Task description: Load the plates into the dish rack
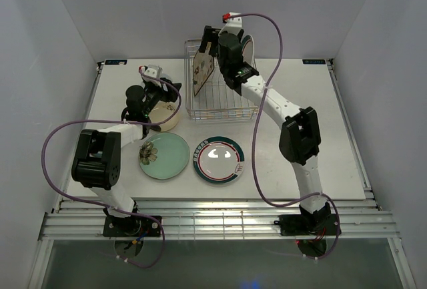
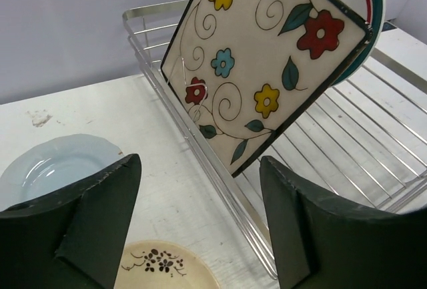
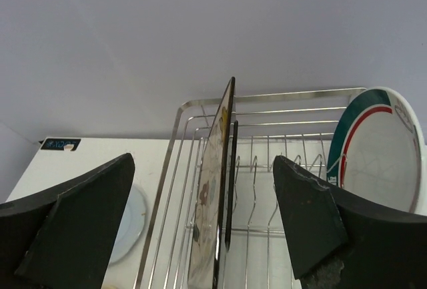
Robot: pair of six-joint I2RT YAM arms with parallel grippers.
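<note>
The wire dish rack (image 1: 220, 109) holds an upright square floral plate (image 2: 247, 62) on its left side and a white plate with teal rim (image 3: 373, 155) on the right. My right gripper (image 1: 212, 39) is open above the rack, the floral plate seen between and beyond its fingers. My left gripper (image 1: 167, 87) is open at the rack's left, above a cream floral plate (image 2: 160, 269); a pale plate (image 2: 53, 169) lies behind it. A green plate (image 1: 167, 159) and a red-and-teal-rimmed plate (image 1: 219, 162) lie in front of the rack.
The bare worktop (image 1: 313, 129) is free on the right. Walls enclose the back and both sides, with the rack close to the back wall.
</note>
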